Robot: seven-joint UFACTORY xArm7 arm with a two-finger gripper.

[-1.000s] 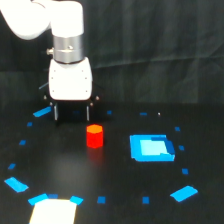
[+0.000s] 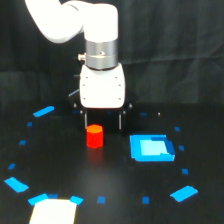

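A small red block [image 2: 94,136] stands on the black surface near the middle of the camera view. My gripper [image 2: 102,121] hangs pointing down, its fingers spread wide, and no object shows gripped between them. In the image the fingertips sit a little higher than the block, with the block between them and nearer the left one. Whether the gripper is directly above the block or behind it, I cannot tell. A blue square [image 2: 134,153] with a pale patch [image 2: 153,148] in it lies to the right of the block.
A pale cream square [image 2: 53,212] is cut off by the bottom edge at left. Light blue tape strips [image 2: 183,193] and several small blue marks dot the black surface. A dark curtain [image 2: 180,60] hangs behind. Between block and blue square the surface is bare.
My gripper has moved right and slightly lower, from left of the red block to over it in the image. It stays open. The block and blue square have not moved.
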